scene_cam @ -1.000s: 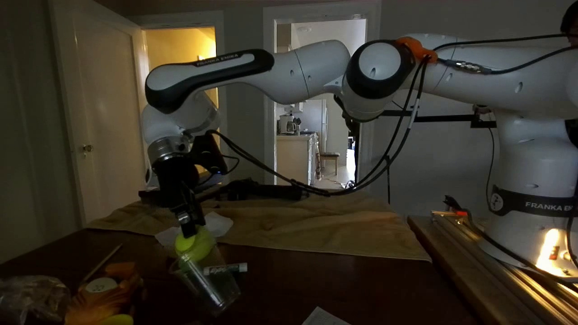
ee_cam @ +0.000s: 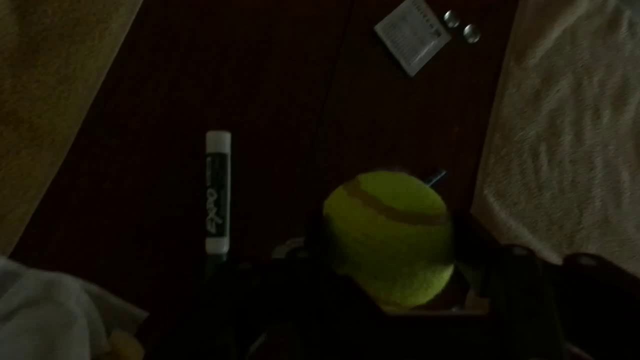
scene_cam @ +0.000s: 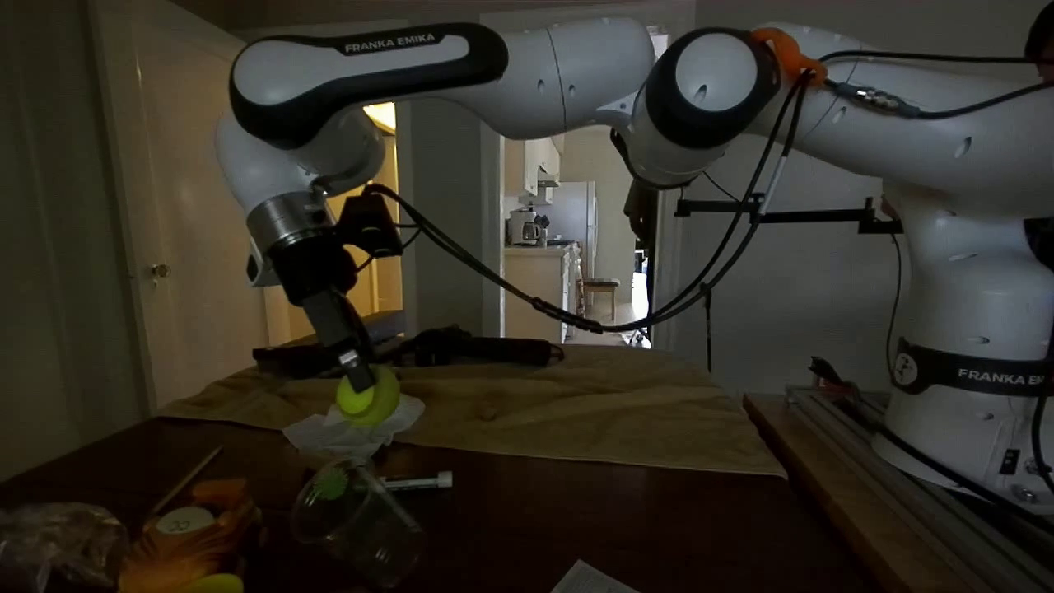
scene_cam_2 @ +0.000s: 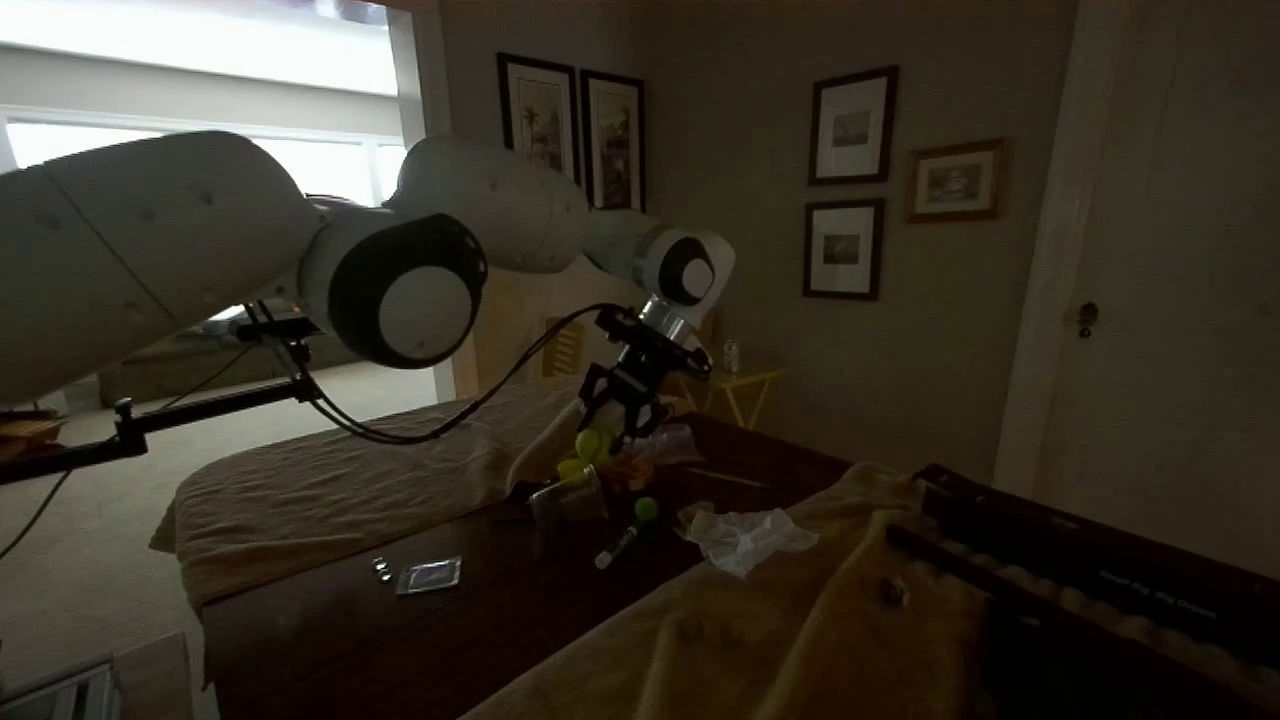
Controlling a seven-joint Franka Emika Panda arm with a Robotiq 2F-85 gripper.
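Observation:
A yellow-green tennis ball (ee_cam: 390,240) is held between the fingers of my gripper (scene_cam: 361,390), which is shut on it. In exterior view 1 the ball (scene_cam: 370,397) hangs above and behind a clear plastic cup (scene_cam: 370,534). The cup leans or lies tilted on the dark table. Near the cup's rim shows a green round thing (scene_cam: 330,483). A white Expo marker (ee_cam: 217,192) lies on the table, left of the ball in the wrist view. My fingertips are very dark in the wrist view.
Crumpled white tissue (scene_cam_2: 750,540) rests at the edge of the tan towel (scene_cam_2: 732,648). An orange object (scene_cam: 198,534) and a clear plastic bag (scene_cam: 59,543) sit at the front left. A small packet (scene_cam_2: 429,575) lies on the table near two small shiny beads.
My gripper has risen with the ball, up and away from the cup's mouth. The cup has shifted slightly left, and the scene has grown darker.

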